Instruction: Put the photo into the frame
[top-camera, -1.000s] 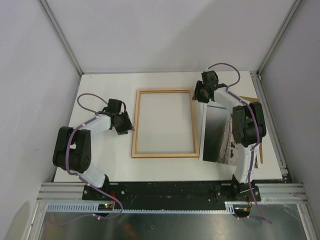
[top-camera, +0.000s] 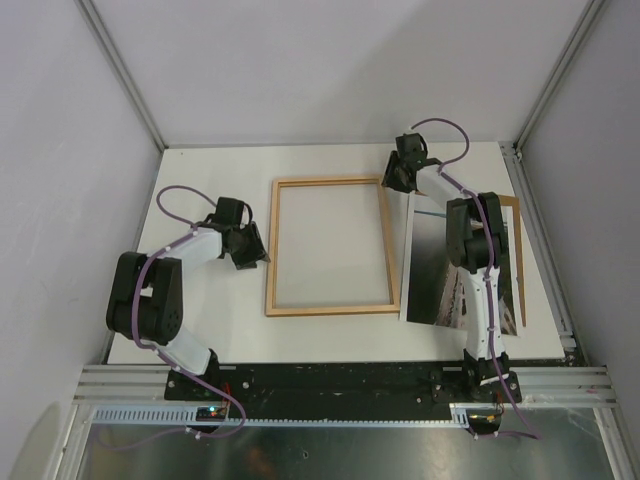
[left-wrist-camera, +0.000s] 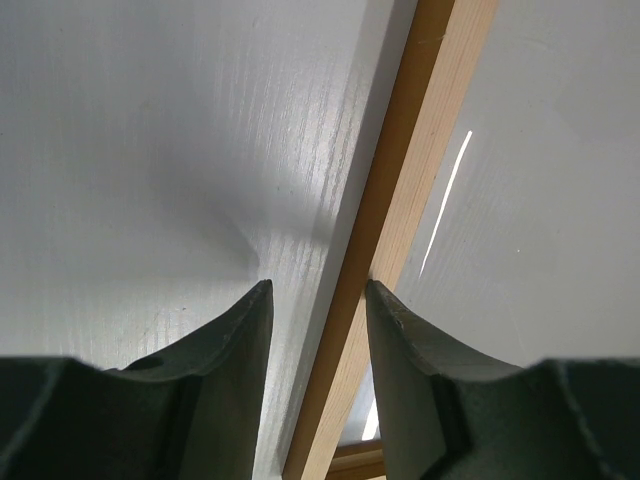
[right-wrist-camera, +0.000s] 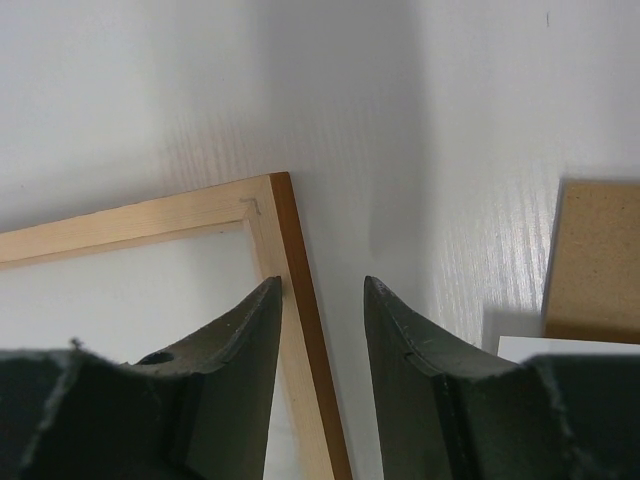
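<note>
The wooden frame (top-camera: 330, 311) lies in the middle of the white table, with a pale panel inside it. My left gripper is part open at the frame's left bar (left-wrist-camera: 410, 170), its right finger at the wood. My right gripper is part open at the frame's back right corner (right-wrist-camera: 272, 205), its left finger at the bar's edge. The photo (top-camera: 435, 280), a dark print, lies right of the frame, partly hidden under my right arm.
A brown board (right-wrist-camera: 590, 260) and a white sheet edge (right-wrist-camera: 570, 347) lie right of the frame's corner. The table's back strip and left part are mostly clear apart from my left arm.
My right gripper has moved toward the back, up to the frame's back right corner, its arm straightening. My left gripper has stayed about where it was.
</note>
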